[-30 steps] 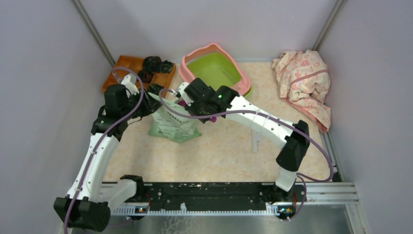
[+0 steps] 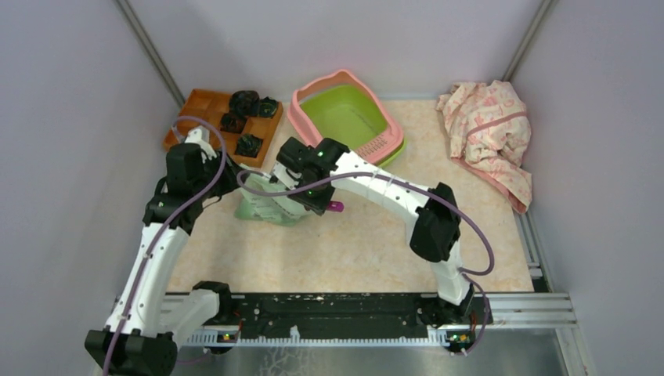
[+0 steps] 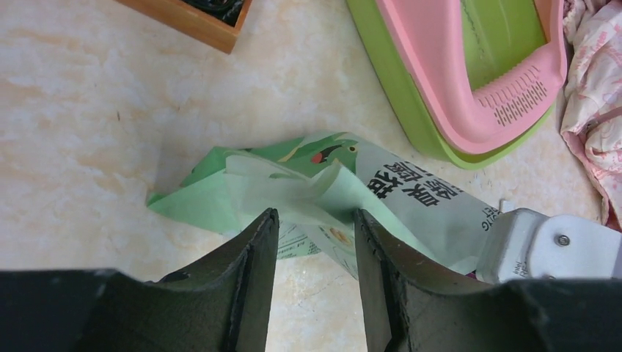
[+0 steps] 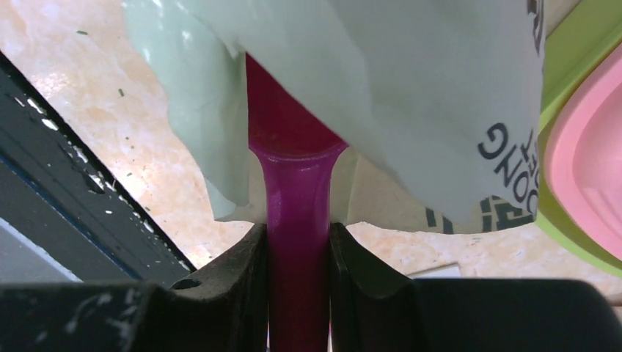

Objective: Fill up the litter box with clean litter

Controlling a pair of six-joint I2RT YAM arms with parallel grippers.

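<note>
A green-and-white litter bag (image 2: pixel 262 205) lies crumpled on the table left of centre, its loose flap raised in the left wrist view. My left gripper hangs over that flap, fingers apart; I see nothing held between them. My right gripper is shut on a magenta scoop (image 4: pixel 297 191), whose head reaches under the bag's plastic and is partly hidden. The litter box, a pink rim (image 2: pixel 384 141) on a green tray (image 2: pixel 341 117), stands at the back centre, behind my right arm.
An orange wooden tray (image 2: pixel 200 106) with dark bundles sits at the back left. A pink patterned cloth (image 2: pixel 489 137) lies heaped on the right. The front and right middle of the table are mostly clear.
My right gripper has moved toward the front with the scoop. My left gripper has drawn back slightly leftward, and the bag's top sits lower and flatter.
</note>
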